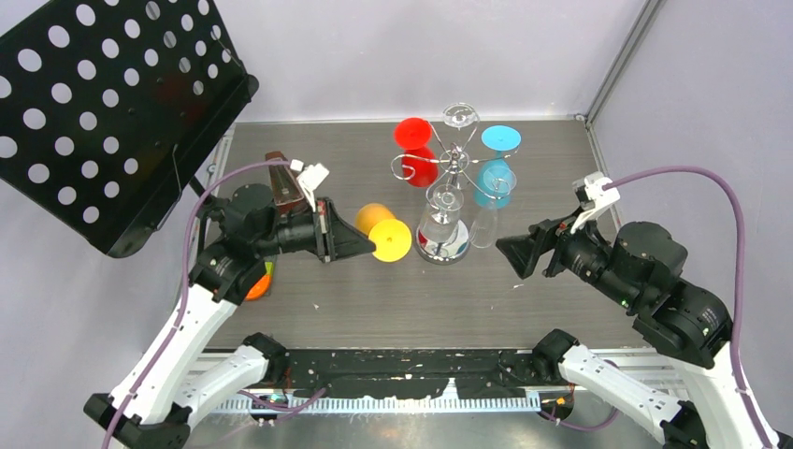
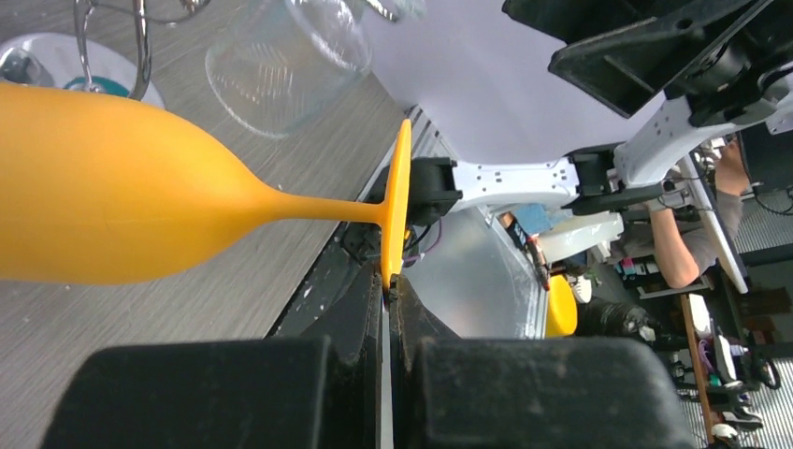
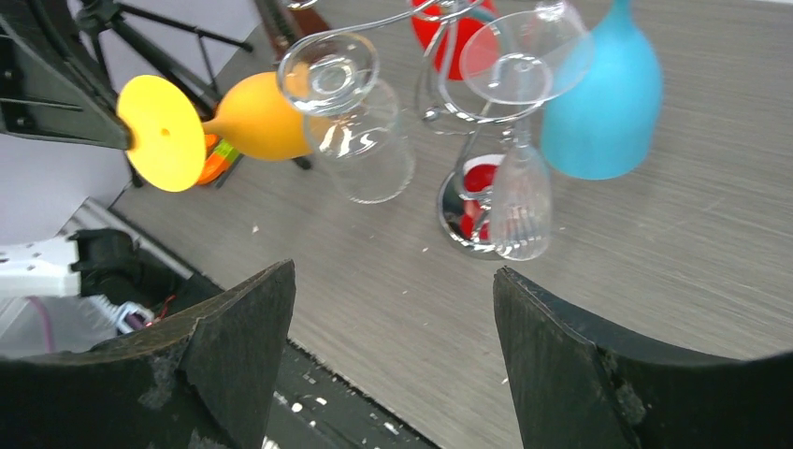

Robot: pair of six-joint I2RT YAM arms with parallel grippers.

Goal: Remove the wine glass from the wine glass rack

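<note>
The wine glass rack (image 1: 455, 159) stands upright mid-table, holding a red glass (image 1: 412, 133), a blue glass (image 1: 500, 138) and clear glasses (image 1: 446, 213). A yellow wine glass (image 1: 392, 240) is off the rack, upside down in my left gripper (image 1: 367, 245), which is shut on the edge of its round base, as the left wrist view (image 2: 391, 292) shows. My right gripper (image 1: 505, 251) is open, to the right of the rack, with nothing between its fingers; in the right wrist view the rack and glasses lie beyond it.
A black perforated panel (image 1: 112, 112) is at the upper left. An orange object (image 1: 257, 285) lies at the table's left side. The front and right of the tabletop (image 1: 552, 299) are mostly clear.
</note>
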